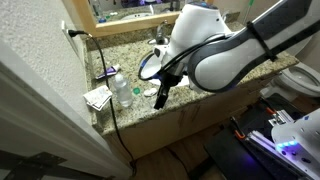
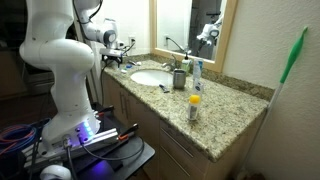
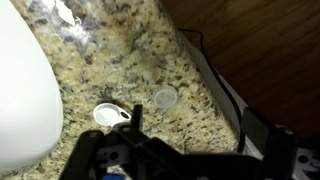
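My gripper is open over the countertop near its front edge, with its two dark fingers apart. A small clear round piece [image 3: 166, 97] lies on the granite just beyond the finger gap in the wrist view. Left of it in that view is a white spoon-like item [image 3: 110, 114], partly behind the left finger. In exterior view 1 the gripper [image 1: 172, 108] points down beside the sink; the arm hides part of the basin. Nothing shows between the fingers.
A clear bottle [image 1: 122, 90] and white papers [image 1: 98, 97] are on the counter's left end. The white sink basin [image 2: 150, 77] is set into the counter. A yellow-topped bottle [image 2: 194, 106] stands at the far end. A black cable hangs over the front edge near the left end.
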